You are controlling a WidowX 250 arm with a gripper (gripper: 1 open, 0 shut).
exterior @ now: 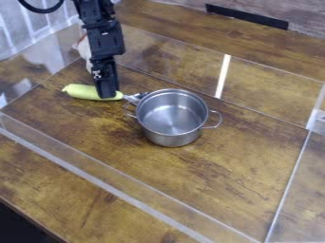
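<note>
My gripper (106, 85) reaches down from the top left onto a pale yellow-green elongated object (86, 91), like a corn cob or banana, lying on the wooden table at left. The fingertips are at its right part; whether they enclose it is hard to see. A steel pot (172, 119) with two side handles stands just to the right.
The wooden table (114, 190) is bare in front and on the right. A small pale shape, partly hidden behind the arm, is at the upper left. Pale strips mark the table's surface.
</note>
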